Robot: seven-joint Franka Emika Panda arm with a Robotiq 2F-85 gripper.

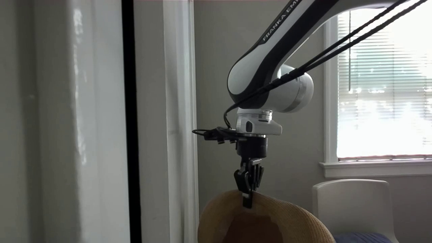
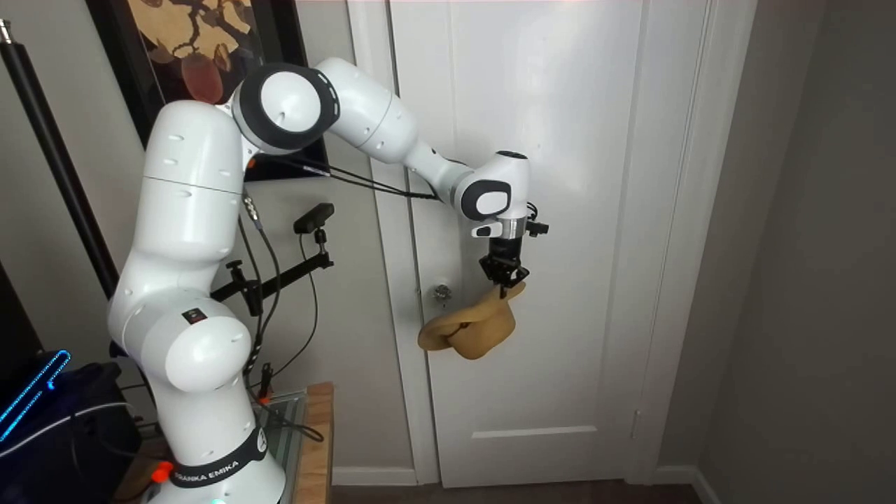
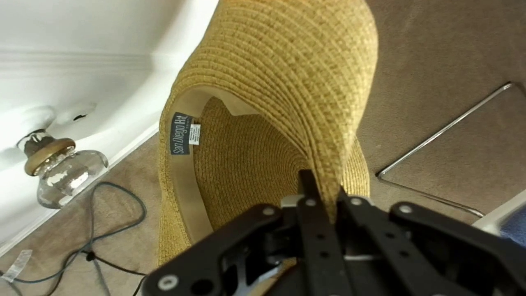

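A tan woven straw hat (image 2: pixel 480 330) hangs by its brim from my gripper (image 2: pixel 505 290), in front of the white door. In exterior view 1 the hat's brim (image 1: pixel 291 210) curves below the gripper (image 1: pixel 247 198), and the bottom of the hat runs out of the frame. The wrist view looks into the open crown of the hat (image 3: pixel 246 158), with a label (image 3: pixel 181 133) on its inner band. My gripper is shut on the brim, one finger on the inner side of it.
A door knob (image 2: pixel 442 293) sits just above and left of the hat; the wrist view shows it as a glass knob (image 3: pixel 64 172). Cables (image 3: pixel 91 241) lie on the floor near the door. A white chair (image 1: pixel 352 202) stands under the window.
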